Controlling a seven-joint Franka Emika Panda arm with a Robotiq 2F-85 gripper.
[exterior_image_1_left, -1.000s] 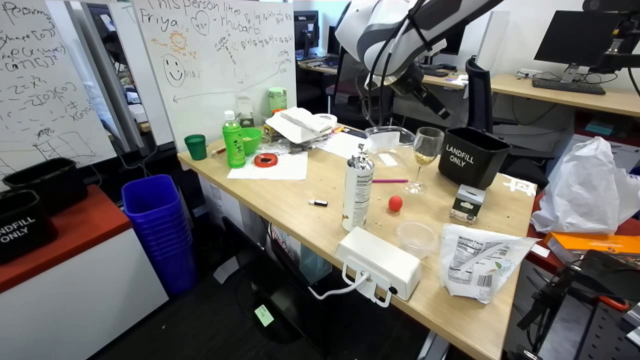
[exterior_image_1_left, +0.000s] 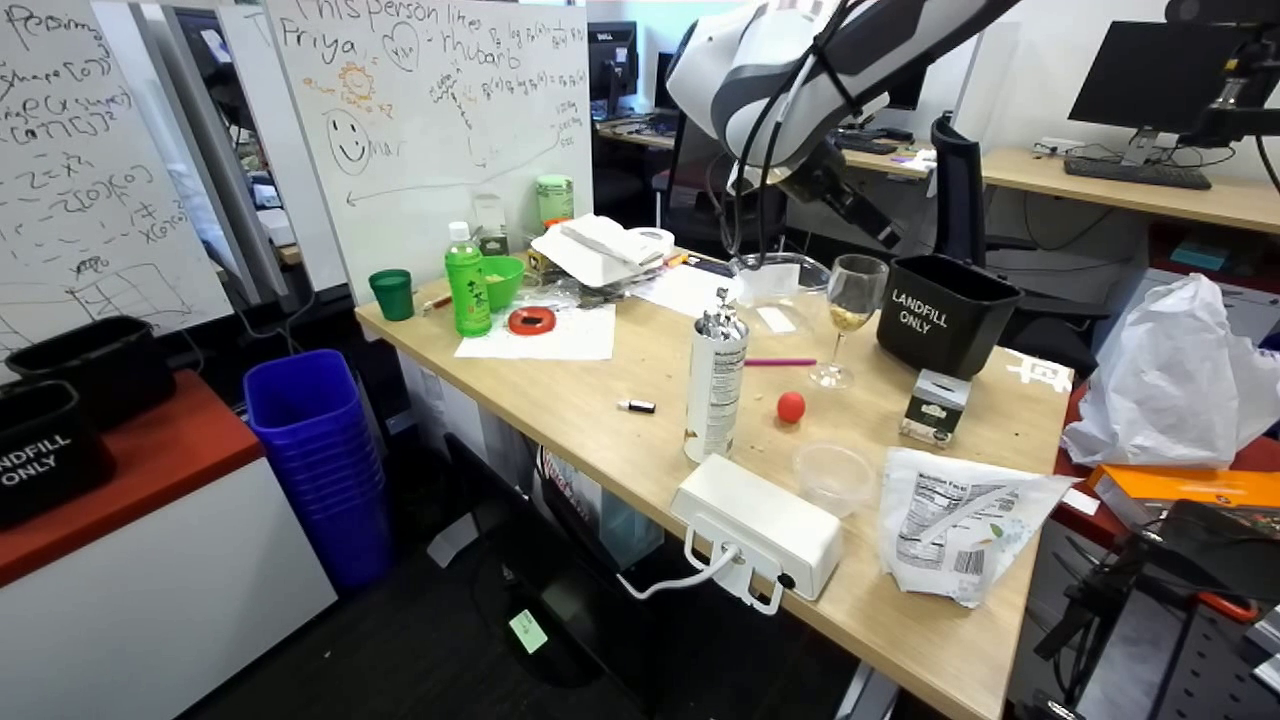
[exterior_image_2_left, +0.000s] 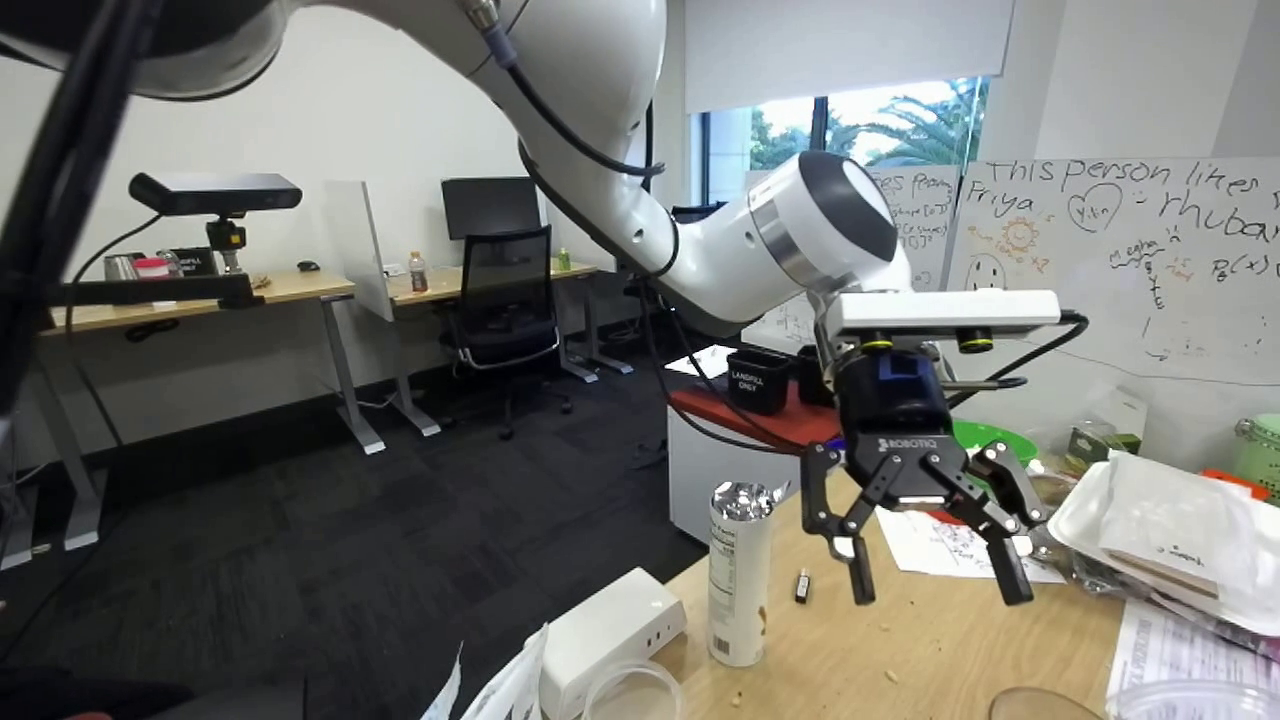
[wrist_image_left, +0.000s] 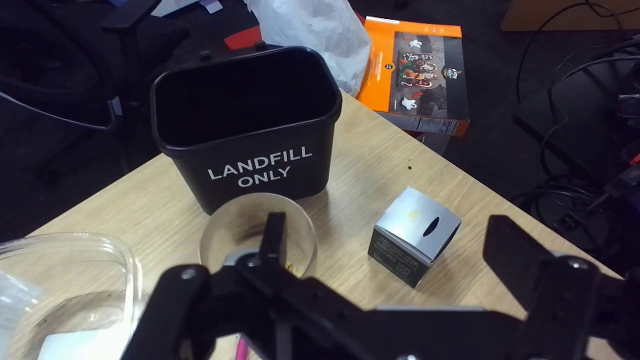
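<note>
My gripper (exterior_image_2_left: 942, 588) hangs above the table with its fingers wide apart and nothing between them. In the wrist view the gripper spans the lower half. A small silver-and-black box (wrist_image_left: 400, 255) appears between its fingertips there, well below them on the table. The black bin marked LANDFILL ONLY (wrist_image_left: 258, 159) stands behind that box, to its left. A wine glass (exterior_image_1_left: 857, 294) with some pale contents is upright beside the bin; in the wrist view the left finger partly covers the glass (wrist_image_left: 219, 231).
A tall can (exterior_image_1_left: 716, 390), red ball (exterior_image_1_left: 791, 407), clear cup (exterior_image_1_left: 833, 478), white pouch (exterior_image_1_left: 960, 522) and white power box (exterior_image_1_left: 768, 516) occupy the near table. A clear tray (wrist_image_left: 133, 264) lies left of the glass. Bare wood surrounds the black marker (exterior_image_1_left: 637, 406).
The arm and gripper have shifted very slightly in exterior view 1. Objects on the table have not moved.
</note>
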